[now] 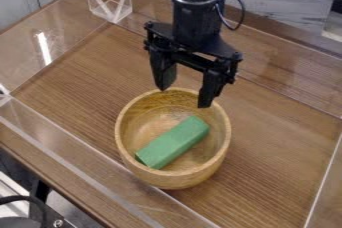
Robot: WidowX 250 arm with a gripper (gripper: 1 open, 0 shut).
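My gripper [187,84], a black unit on a dark arm reaching down from the top centre, stands open just over the back rim of a tan round bowl [139,156]. A green oblong block [174,142] lies diagonally inside the bowl. Nothing shows between the fingers.
A wooden table [274,172] surrounds the bowl, with clear room on both sides. A small clear plastic object [110,2] stands at the back left. Cables lie at the bottom left corner, and pale edges border the table.
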